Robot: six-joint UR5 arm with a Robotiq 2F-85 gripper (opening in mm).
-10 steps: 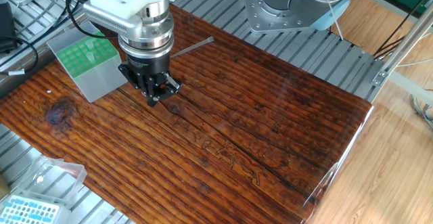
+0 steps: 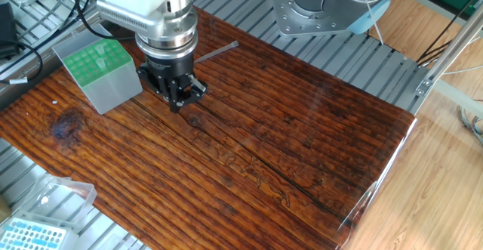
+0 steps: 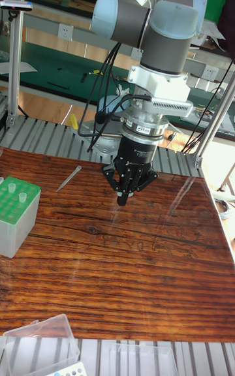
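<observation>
My gripper points down over the brown wooden table, to the right of the rack box in exterior view 2. Its black fingers stand together, shut, and nothing shows between them; in exterior view 3 the gripper looks the same. A thin translucent dropper lies on the table behind the gripper, apart from it. To the left stands a frosted box with a green rack top, holding a couple of clear tubes. Whether the fingertips touch the table is hard to tell.
Near the front left corner are a clear plastic lid and a white tray with blue spots. The robot's metal base plate is beyond the back edge. The table's middle and right side are clear.
In exterior view 2 the gripper has shifted slightly right and a little up, staying shut. The rack box, dropper and lid have not moved.
</observation>
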